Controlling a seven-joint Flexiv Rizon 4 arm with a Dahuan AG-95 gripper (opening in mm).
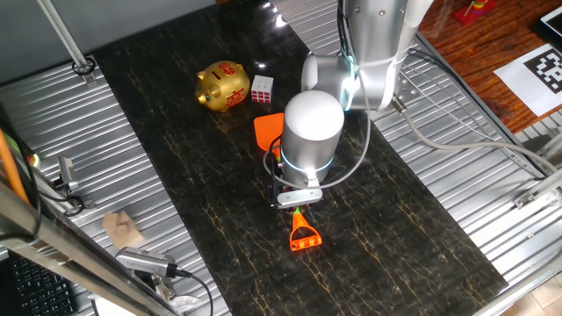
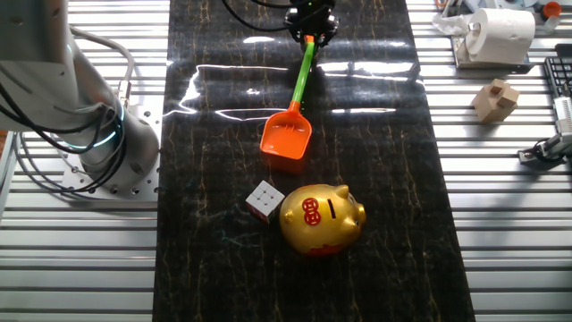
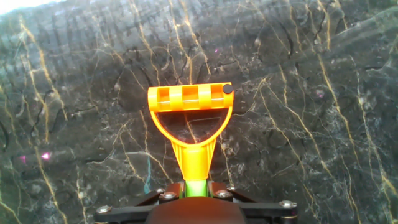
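Note:
A toy shovel has an orange blade (image 2: pixel 286 136), a green shaft (image 2: pixel 304 79) and an orange D-shaped handle (image 3: pixel 191 117). My gripper is shut on the green shaft, close to the handle, with a finger on either side. In exterior view 1 the arm's rounded wrist covers the gripper and most of the shaft. The blade points toward a white-and-red puzzle cube (image 2: pixel 265 200) and a golden piggy bank (image 2: pixel 322 220), apart from both. A reddish reflection shows on the table beneath the blade's front edge; how high the blade stands is hard to tell.
The black marbled table (image 1: pixel 369 254) is bare around the handle and toward its near end. A wooden block (image 2: pixel 495 101) and a paper roll (image 2: pixel 500 36) stand off the table on the ribbed metal surface. A cable loops around the wrist.

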